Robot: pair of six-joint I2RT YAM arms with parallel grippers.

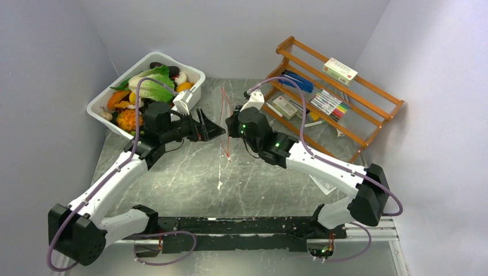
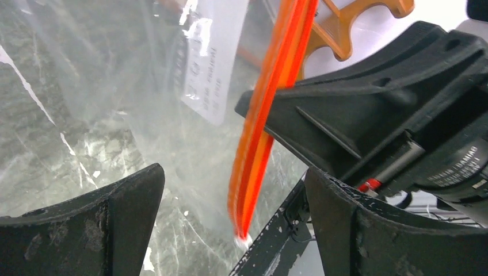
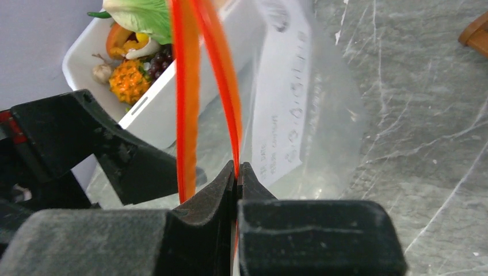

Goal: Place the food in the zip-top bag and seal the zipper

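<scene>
A clear zip top bag (image 2: pixel 149 109) with an orange zipper strip (image 2: pixel 256 144) and a white label hangs upright between the arms. My right gripper is shut on the bag at its zipper. My left gripper (image 1: pixel 214 129) stands open just left of the bag, its fingers either side of the zipper strip in its wrist view, apparently not closed on it. A white tub (image 1: pixel 95 109) of food, with lettuce (image 1: pixel 148 89), peppers and other vegetables, stands at the back left.
A wooden rack (image 1: pixel 368 103) with boxes and markers stands at the back right. The grey table (image 1: pixel 195 190) is clear at the front middle.
</scene>
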